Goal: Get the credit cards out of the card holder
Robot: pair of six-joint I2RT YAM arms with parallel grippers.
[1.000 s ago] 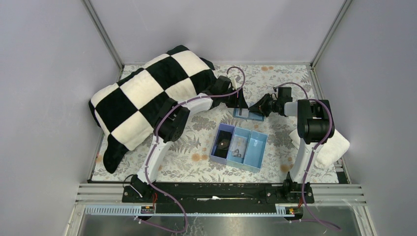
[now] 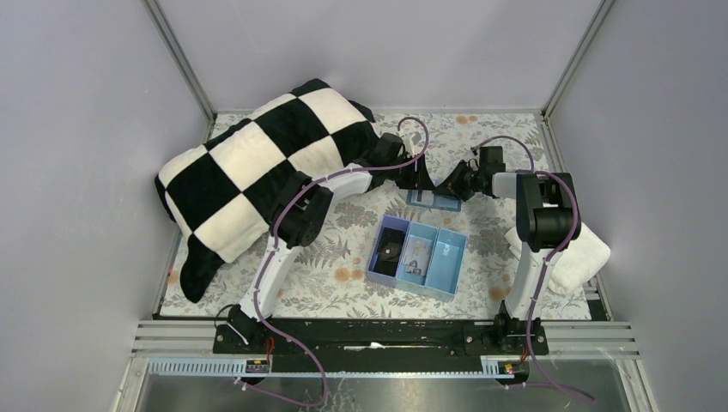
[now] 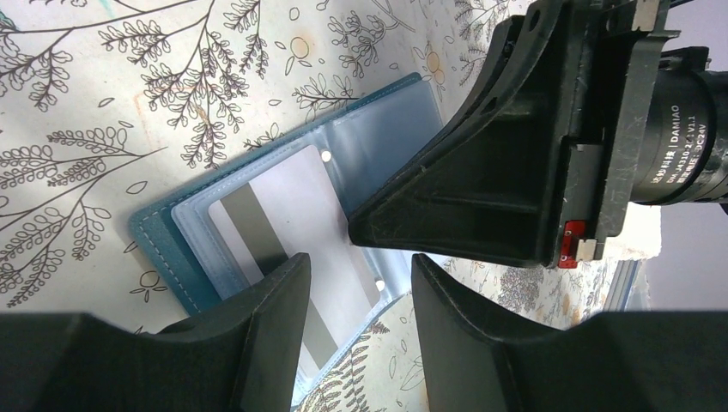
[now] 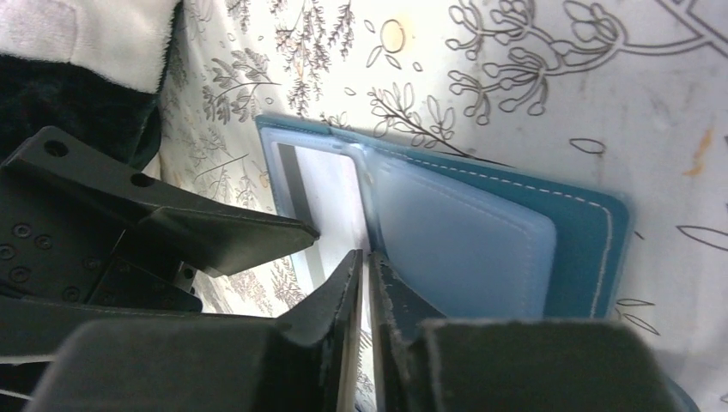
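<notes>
The blue card holder [image 2: 455,204] lies open on the patterned cloth under both grippers. A white card with a grey stripe sits in a clear sleeve on one side, and shows again as the white card [image 4: 330,184] in the right wrist view. The other sleeve [image 4: 464,223] looks empty. My left gripper stands open above the striped end, its fingers apart. My right gripper has its fingertips close together at the card's inner edge, by the holder's middle. Whether they pinch anything cannot be made out.
In front of the holder stands a three-part organizer; its right compartment [image 2: 445,262] is empty, while a card [image 2: 417,256] and dark items [image 2: 389,249] fill the others. A checkered cushion [image 2: 257,163] occupies the left, a white cloth [image 2: 579,262] the right.
My right gripper's wrist has shifted slightly left and toward the back, its tips staying at the holder. The left arm and the holder show no clear movement.
</notes>
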